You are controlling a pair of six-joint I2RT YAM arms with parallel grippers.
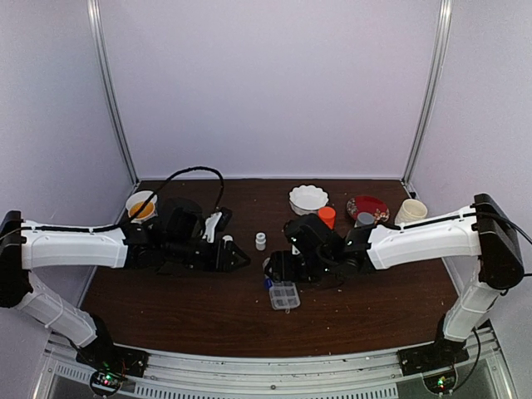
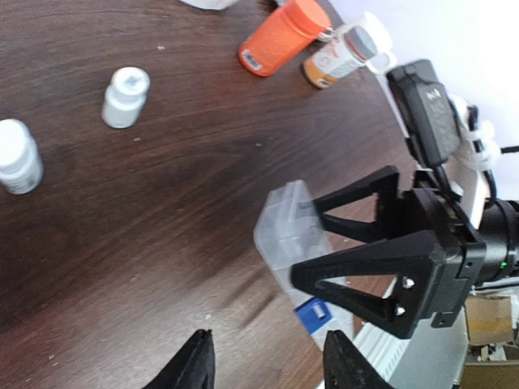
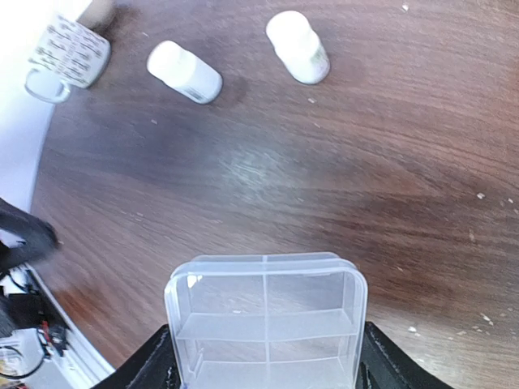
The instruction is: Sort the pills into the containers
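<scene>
A clear compartmented pill box point(image 1: 284, 297) with a blue mark on one end is at the middle front of the table. My right gripper has a finger on each side of it, and the pill box point(image 3: 268, 316) fills the space between them. From the left wrist view the right fingers point(image 2: 369, 263) straddle the box point(image 2: 288, 231). Apart and empty, the fingers of my left gripper point toward the bare table. One small white bottle point(image 1: 260, 241) stands between the arms; a second white bottle point(image 2: 18, 158) is near the left gripper.
Toward the back stand a white scalloped bowl point(image 1: 308, 199), an orange container point(image 1: 327, 216), a grey-lidded bottle point(image 2: 340, 57), a red dish point(image 1: 367, 208) and a cream cup point(image 1: 411, 211). A white cup with orange contents point(image 1: 141, 206) is at back left. The front left is clear.
</scene>
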